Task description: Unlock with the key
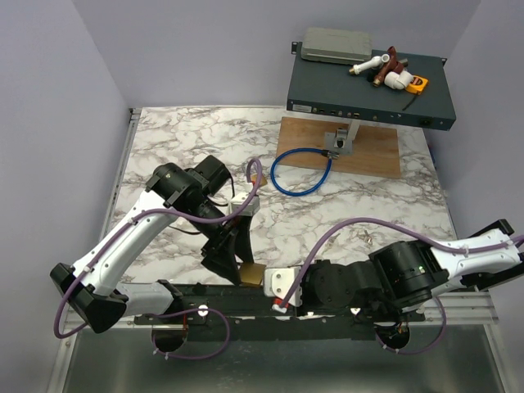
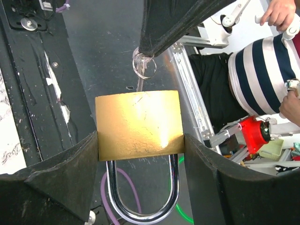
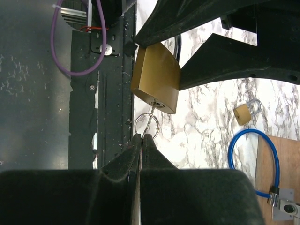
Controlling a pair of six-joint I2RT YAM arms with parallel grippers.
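A brass padlock (image 2: 139,124) with a steel shackle (image 2: 173,187) is clamped by its sides in my left gripper. Both shackle legs run into the body. In the right wrist view, the keyhole side of the padlock (image 3: 158,79) faces my right gripper, which is shut at the key's head end. The thin key (image 3: 149,123), with its ring (image 3: 136,123) hanging around it, spans from those fingertips to the keyhole (image 3: 159,104). Its tip meets the keyhole; how deep it sits, I cannot tell. In the top view, the padlock (image 1: 252,275) is above the table's front edge.
A second, smaller padlock (image 3: 242,114) lies on the marble tabletop. Farther back are a blue cable loop (image 1: 274,173) and a wooden board (image 1: 381,151) under a dark equipment shelf (image 1: 372,86). Purple hoses run along both arms. The marble's middle is mostly clear.
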